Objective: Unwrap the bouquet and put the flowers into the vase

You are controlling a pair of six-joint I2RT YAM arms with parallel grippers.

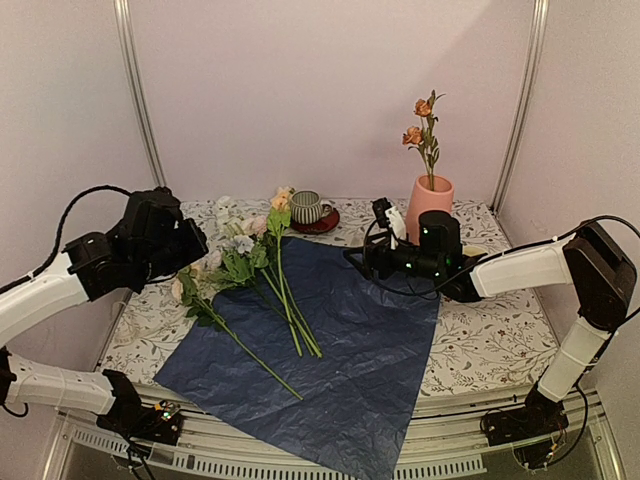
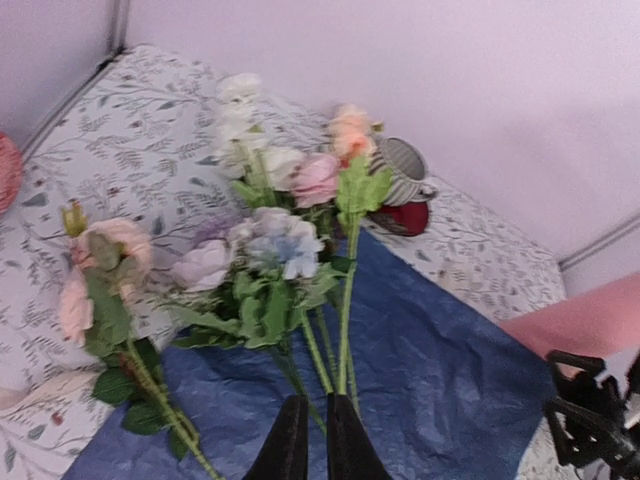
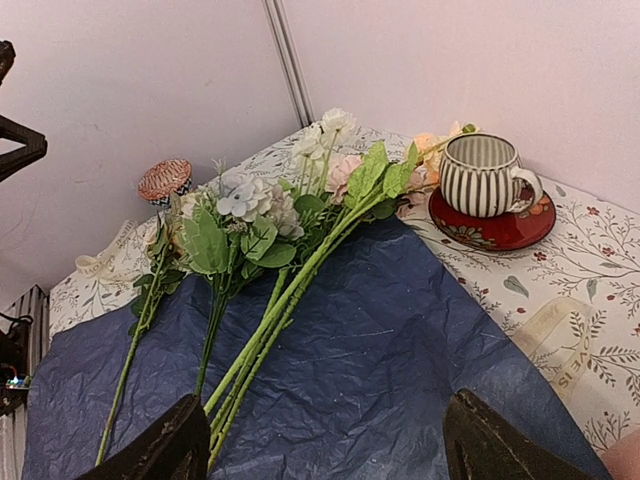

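A pink vase (image 1: 430, 202) at the back right holds orange flowers (image 1: 423, 108). Pale flowers with long green stems (image 1: 290, 320) (image 3: 255, 365) lie on the blue sheet (image 1: 360, 400), one stem apart at front left. My left gripper (image 1: 185, 255) is raised above the left of the bunch; its fingers (image 2: 291, 440) show slightly apart in the blurred left wrist view, holding nothing. My right gripper (image 1: 360, 258) stands open left of the vase, nothing between its fingers, which sit low in the right wrist view.
A striped cup (image 3: 478, 180) on a red saucer (image 3: 450, 220) stands at the back. Patterned bowls, one stacked in another, are at the far left. The front of the sheet is mostly clear.
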